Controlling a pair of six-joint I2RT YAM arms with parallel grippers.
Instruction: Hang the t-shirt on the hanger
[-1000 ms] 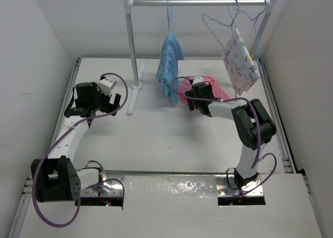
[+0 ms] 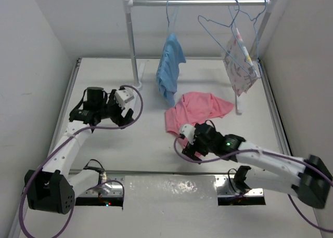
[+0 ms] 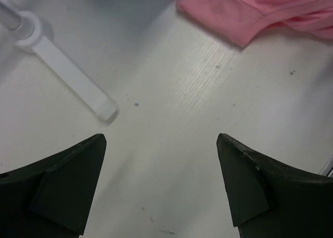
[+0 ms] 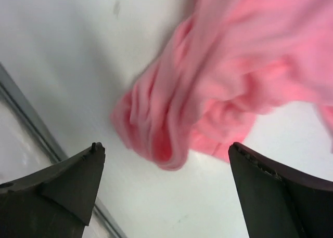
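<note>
A crumpled pink t shirt (image 2: 200,109) lies on the table, spread below the rack, its near part partly hidden under my right arm. My right gripper (image 2: 190,156) is open at the shirt's near end. In the right wrist view a bunched fold of the pink cloth (image 4: 171,103) lies ahead of the open fingers (image 4: 57,194), none of it clearly between them. Over bare table to the left, my left gripper (image 2: 125,118) stands open and empty; the shirt's corner (image 3: 239,20) shows at the top of its wrist view. An empty blue hanger (image 2: 223,25) hangs from the rack's right part.
The metal rail (image 2: 203,3) spans the back. A blue garment (image 2: 169,69) hangs mid-rack, and a patterned white cloth (image 2: 241,66) hangs at the right. The rack's white foot (image 3: 73,77) lies near my left gripper. Bare table shows at left and front.
My right arm has drawn back from over the shirt toward the front, and the pink cloth now reaches farther forward. The left gripper has moved slightly right and toward the front. The hangers sway a little.
</note>
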